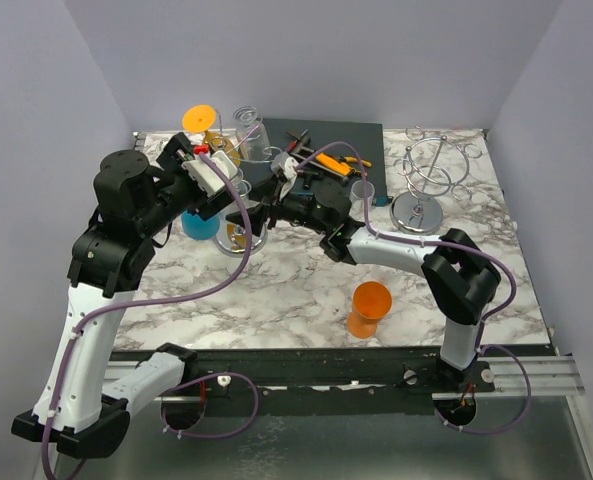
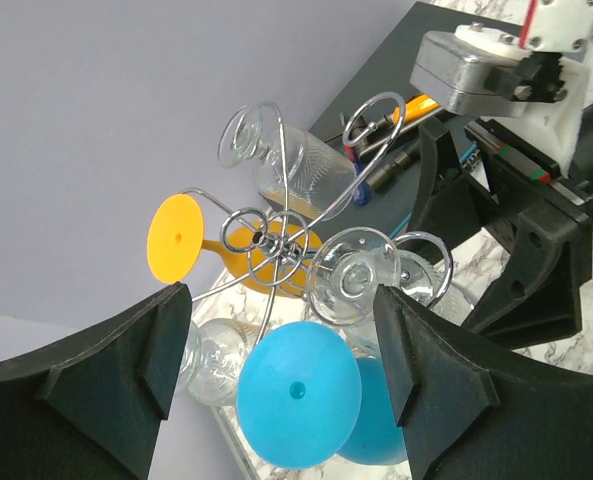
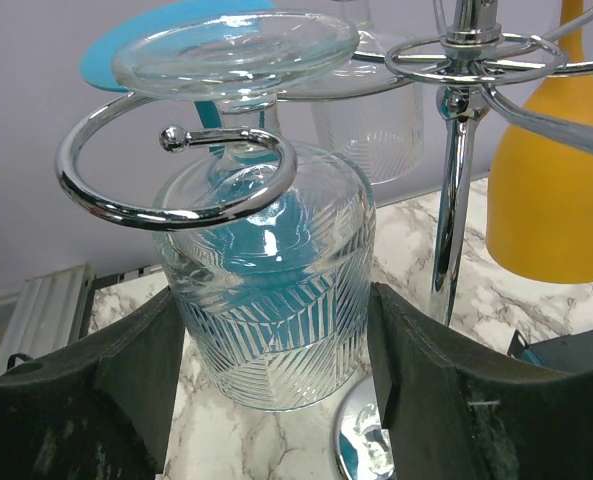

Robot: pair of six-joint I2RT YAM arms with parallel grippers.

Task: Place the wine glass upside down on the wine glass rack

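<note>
A clear wine glass (image 3: 266,290) hangs upside down in a ring of the chrome rack (image 2: 292,226), its foot above the ring, with my right gripper around its bowl, a finger at each side. In the left wrist view the glass's foot (image 2: 351,275) shows in the rack loop. My left gripper stands open above the rack, its fingers either side of a blue glass (image 2: 298,400).
The rack also holds a yellow glass (image 2: 174,238) and other clear glasses. An empty second rack (image 1: 416,205) stands at right, an orange cup (image 1: 369,308) in front of it. A dark mat (image 1: 351,135) with tools lies behind.
</note>
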